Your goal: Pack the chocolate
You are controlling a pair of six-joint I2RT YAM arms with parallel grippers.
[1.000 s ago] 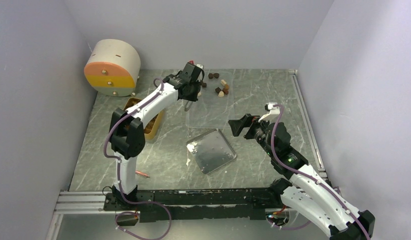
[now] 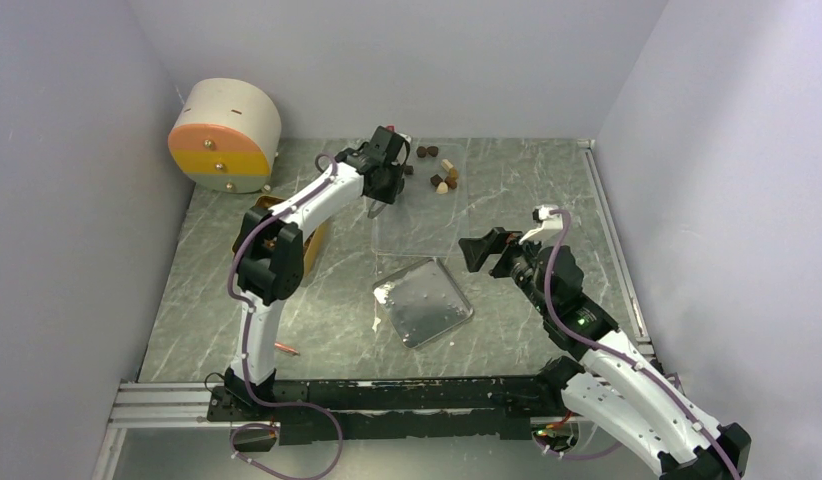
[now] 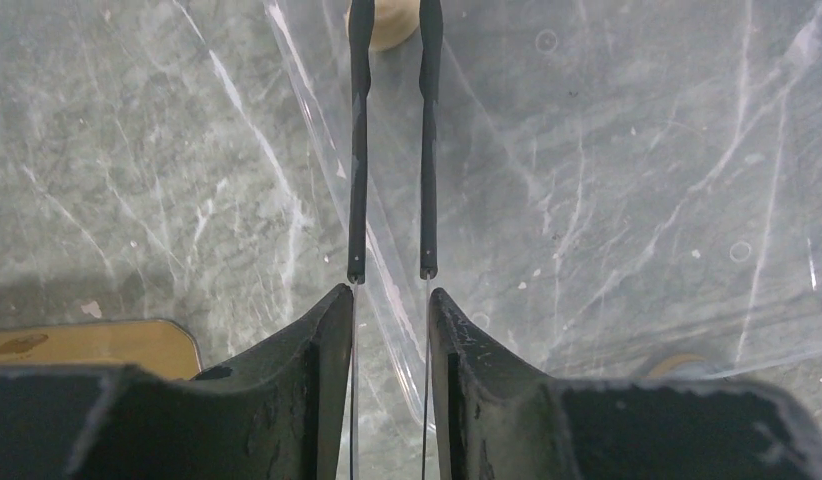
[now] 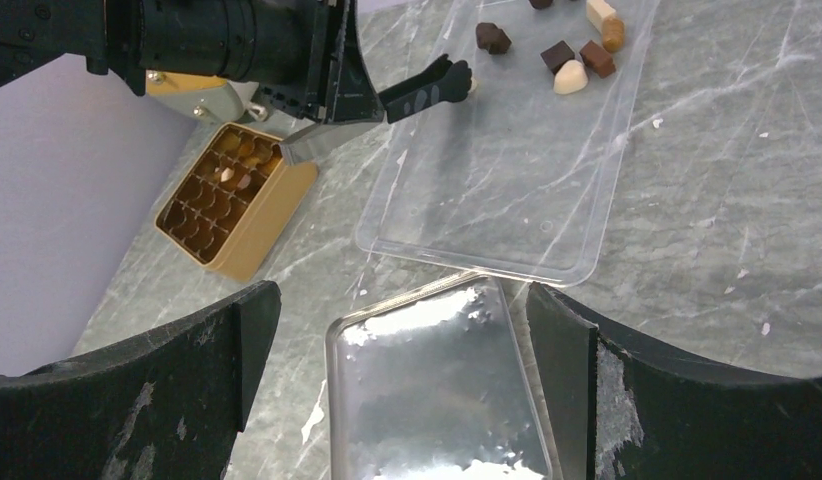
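Note:
My left gripper reaches over the left part of the clear plastic tray [image 4: 497, 200], its tong-like fingertips at either side of a light tan chocolate [image 3: 385, 35]; whether they press on it I cannot tell. More chocolates, dark, brown and cream, lie toward the tray's back, among them a cream piece [image 4: 570, 78] and a dark cube [image 4: 557, 56]. The tan sectioned box [image 4: 270, 215] stands left of the tray, several compartments visible. My right gripper stands open above the front right of the table, empty between its fingers.
A metal tray [image 2: 422, 300] lies in front of the plastic tray. A round-topped drawer cabinet [image 2: 224, 130] stands at the back left. A copper-coloured stick [image 2: 286, 348] lies at front left. The table's right side is mostly clear.
My left arm has moved a little to the right over the plastic tray. The right arm has shifted very slightly; the objects look unchanged.

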